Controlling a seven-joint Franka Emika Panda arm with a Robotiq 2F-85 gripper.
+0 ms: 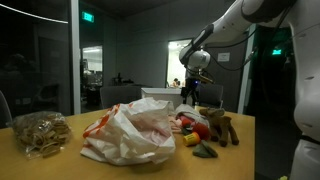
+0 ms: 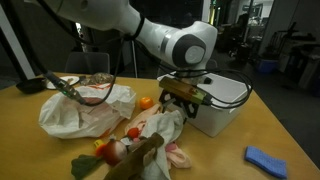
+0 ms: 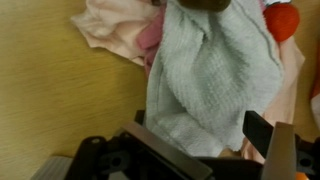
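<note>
A pale grey-white cloth (image 3: 205, 75) fills the middle of the wrist view, lying crumpled on the table over pink cloth (image 3: 100, 25). My gripper is above its lower end, fingers apart, with the cloth visible below the gap and nothing held. In exterior view 2 the gripper (image 2: 185, 100) is just over the white cloth (image 2: 165, 125), beside the white box. From exterior view 1 the gripper (image 1: 190, 95) is seen behind the pile; whether it touches the cloth is hard to tell.
Left of the pile spreads a white plastic bag (image 1: 130, 132). A brown plush toy (image 1: 217, 125), a red ball (image 1: 201, 130) and other toys crowd the pile. The white box (image 2: 222, 105) stands close to the gripper. A blue block (image 2: 266, 162) lies on clear table.
</note>
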